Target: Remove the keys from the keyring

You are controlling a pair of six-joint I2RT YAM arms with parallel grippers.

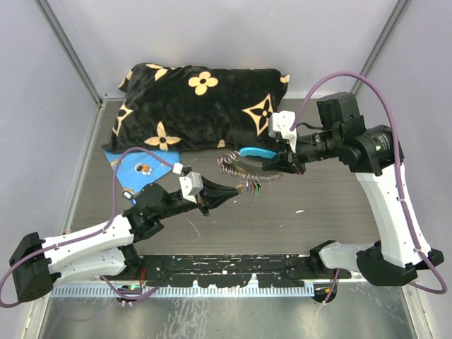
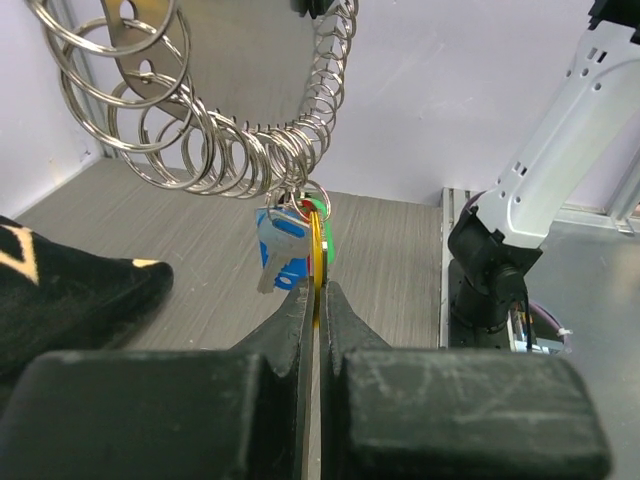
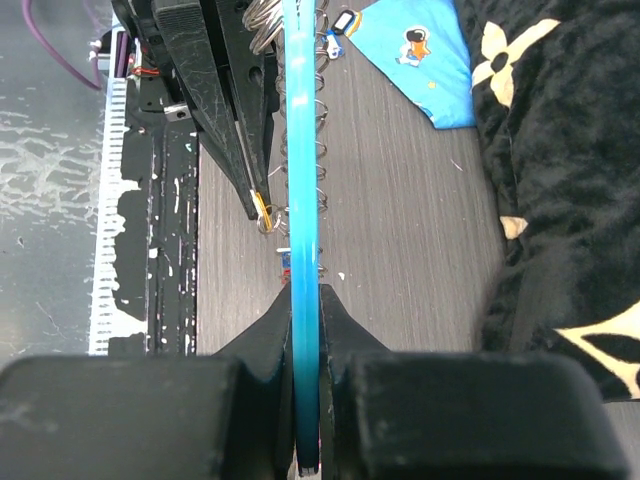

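Observation:
My right gripper is shut on the light blue handle of a metal tool, with a coiled keyring (image 2: 230,150) along its edge, seen at upper left in the left wrist view. Several keys hang from the coil, among them a silver key (image 2: 285,240), a blue key (image 2: 270,235) and a yellow key (image 2: 317,245). My left gripper is shut on the yellow key below the coil, its tips near the ring. In the top view it points right toward the hanging keys (image 1: 254,186).
A black patterned cushion (image 1: 176,106) lies along the back of the table (image 1: 318,205). A light blue cloth (image 1: 131,166) with a figure lies at the left. The table's front middle and right are clear.

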